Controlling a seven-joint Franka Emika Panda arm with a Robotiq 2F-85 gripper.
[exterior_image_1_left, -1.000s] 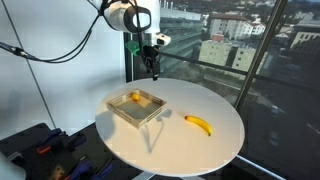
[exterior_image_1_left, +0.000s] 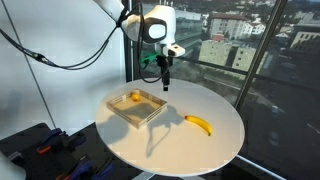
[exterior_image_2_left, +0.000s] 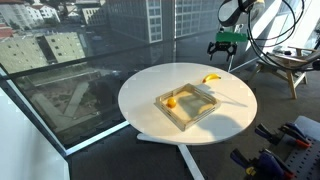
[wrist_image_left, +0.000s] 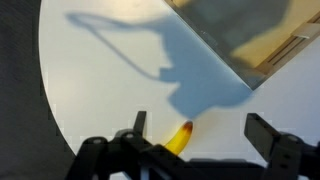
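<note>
My gripper (exterior_image_1_left: 165, 82) hangs high over the white table, well above its surface. In the wrist view its two dark fingers (wrist_image_left: 272, 143) stand wide apart, so it is open and holds nothing. A yellow banana (exterior_image_1_left: 199, 124) lies on the bare tabletop, clear of the box. Part of that banana (wrist_image_left: 180, 138) shows far below, between the fingers, with its lower end hidden by the gripper. The shallow tan box (exterior_image_2_left: 185, 123) rests on the table with a small orange object (exterior_image_2_left: 171, 102) inside near one end.
The round white table (exterior_image_1_left: 190, 150) has free room around the banana and in front of the box. Large windows stand behind it. A cable loops beside the arm (exterior_image_1_left: 155, 35).
My gripper has moved to the right in exterior view 1 and a little lower, toward the banana's side. The banana, box and orange object have stayed in place.
</note>
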